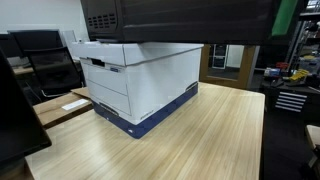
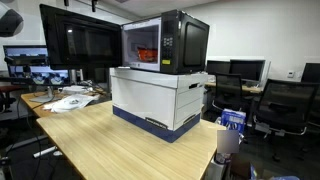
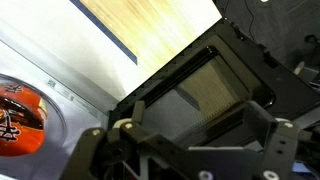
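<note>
A microwave [image 2: 190, 42] stands on a white box, its dark door [image 2: 72, 45] swung wide open. Inside lies an orange-red packet [image 2: 148, 56]. The wrist view shows this packet [image 3: 20, 118] at the left edge, with black lettering, and the door's dark frame [image 3: 215, 62] below the camera. My gripper is open, its fingers spread apart over the door, with nothing seen held between them. Whether a finger touches the door, I cannot tell. Only part of my arm [image 2: 9, 22] shows at the left edge of the second exterior view; there the gripper is hidden.
The white box [image 1: 150, 82] has a blue base and rests on a wooden table [image 1: 185, 135]. Bare tabletop lies in front of it. A white bottle or canister [image 2: 228, 138] stands beyond the table's right edge. Office chairs [image 2: 283, 105] are behind.
</note>
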